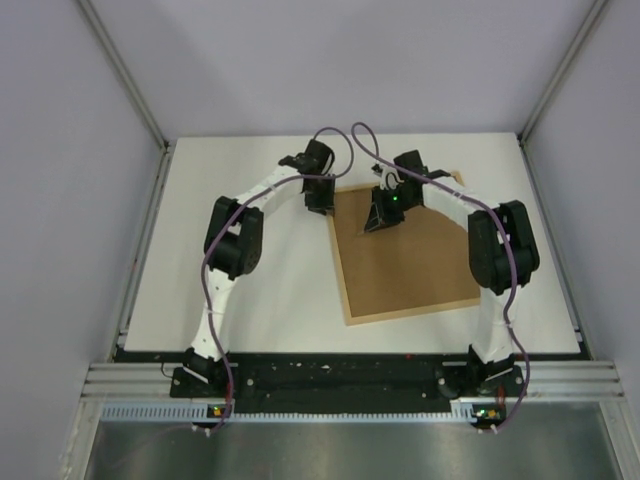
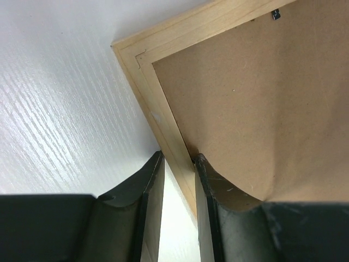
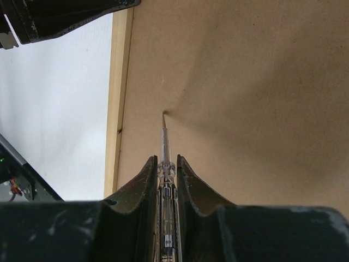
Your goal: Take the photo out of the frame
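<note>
The wooden photo frame [image 1: 345, 290] lies back up on the white table, its brown backing board [image 1: 400, 270] showing. At the frame's top left corner, my left gripper straddles the left rail [image 2: 158, 112], one finger on each side; whether it clamps the wood is unclear. My right gripper is shut on a slender metal tool [image 3: 166, 180], whose thin tip rests on the board, to the right of the frame's left rail.
The bare white table [image 1: 200, 300] extends left of the frame. Both arms reach over the frame's upper part, close together. Grey walls border the table at the sides and back.
</note>
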